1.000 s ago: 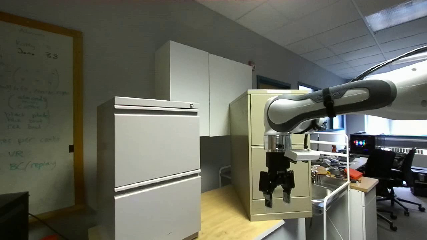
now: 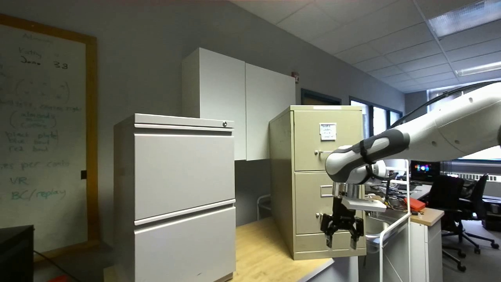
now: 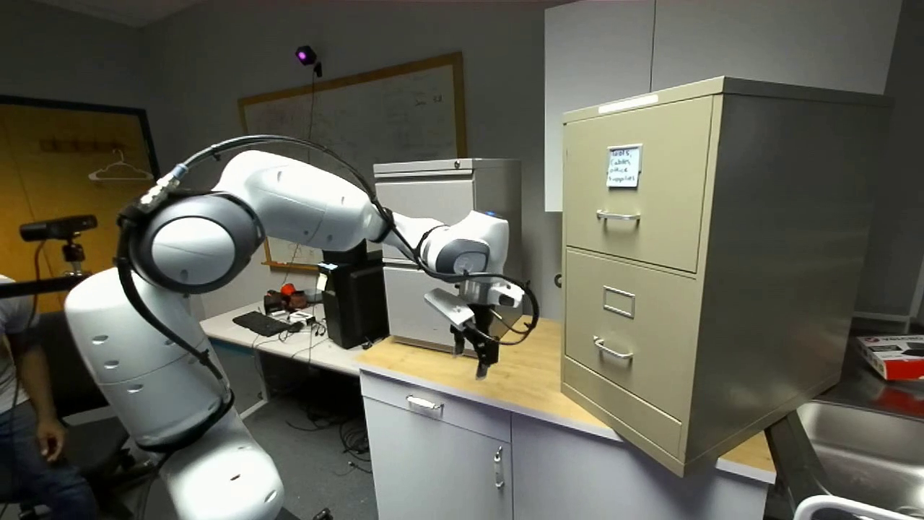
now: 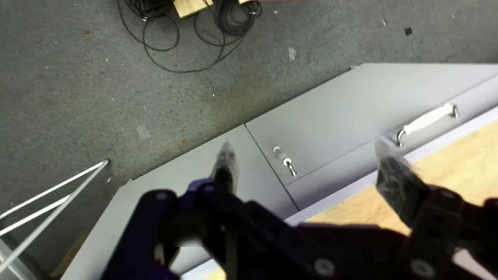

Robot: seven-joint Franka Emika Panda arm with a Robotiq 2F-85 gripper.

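Note:
My gripper [image 2: 341, 242] hangs pointing down, open, with nothing between its fingers. In the second exterior view the gripper [image 3: 470, 362] hovers by the front edge of the wooden counter [image 3: 541, 364], left of the beige filing cabinet [image 3: 632, 251]. From the wrist, the two spread fingertips [image 4: 227, 161] frame the grey cupboard front below, with a small upright handle [image 4: 284, 161] and a drawer handle [image 4: 428, 122]. The beige cabinet [image 2: 307, 202] has two shut drawers with metal handles. A light grey cabinet [image 2: 185, 178] stands to its left, its drawers shut.
A sink [image 3: 866, 442] lies right of the beige cabinet. A white metal rack [image 2: 381, 253] stands near the gripper's side. Cables [image 4: 228, 28] lie on the floor. Bare counter [image 2: 258, 244] separates the two cabinets.

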